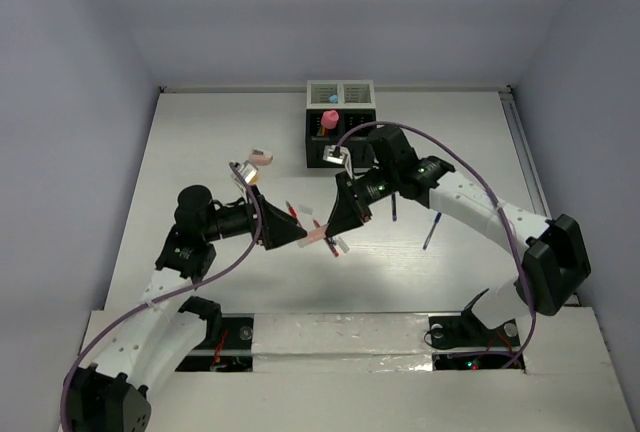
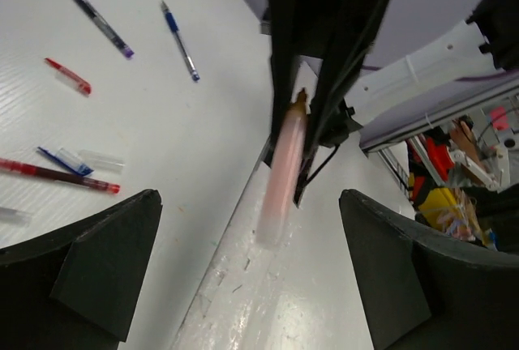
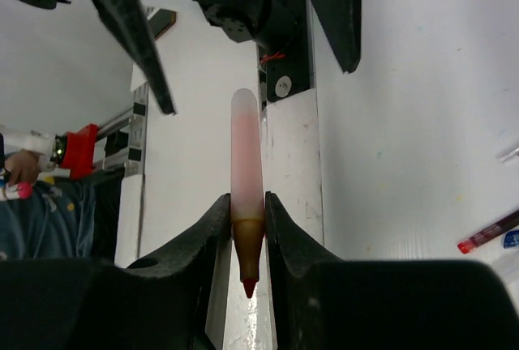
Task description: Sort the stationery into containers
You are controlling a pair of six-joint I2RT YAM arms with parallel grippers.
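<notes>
A pink translucent pen (image 3: 247,172) with a red tip is held in my right gripper, shut on it. My left gripper faces that pen's free end with its fingers apart and nothing between them. Loose on the white table (image 1: 190,132) lie red pens (image 2: 57,174), a purple pen (image 2: 95,16), a blue pen (image 2: 180,40) and several caps. The black and grey container (image 1: 340,97) at the back holds a pink item (image 1: 330,119).
A pale block (image 1: 261,157) lies left of the container. Both arms meet over the middle of the table; its left and front parts are fairly clear.
</notes>
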